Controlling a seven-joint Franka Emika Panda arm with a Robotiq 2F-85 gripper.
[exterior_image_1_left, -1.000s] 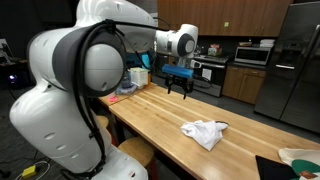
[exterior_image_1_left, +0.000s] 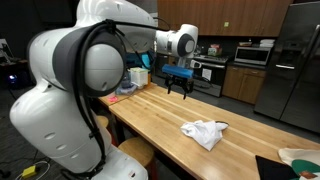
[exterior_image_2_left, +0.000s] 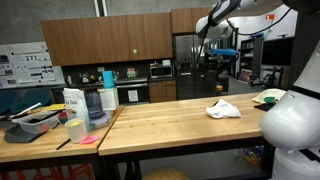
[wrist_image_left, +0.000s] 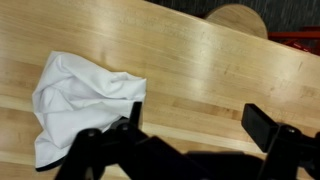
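A crumpled white cloth (exterior_image_1_left: 204, 134) lies on the wooden table; in the wrist view the same cloth (wrist_image_left: 85, 105) is at the left. A small dark end shows at its far edge in exterior view 1, but what it belongs to is hidden. Well above the tabletop, my gripper (exterior_image_1_left: 181, 88) points down, clear of the cloth. The wrist view has its two black fingertips wide apart, so the gripper is open, with only bare table visible between them.
Toward the right edge of exterior view 1 are a black mat (exterior_image_1_left: 275, 168) and a white-rimmed green bowl (exterior_image_1_left: 300, 157). Bins and containers (exterior_image_2_left: 75, 110) crowd the table's left end in exterior view 2. Much of the tabletop (exterior_image_2_left: 165, 125) is clear. A round stool (wrist_image_left: 237, 18) stands beyond the edge.
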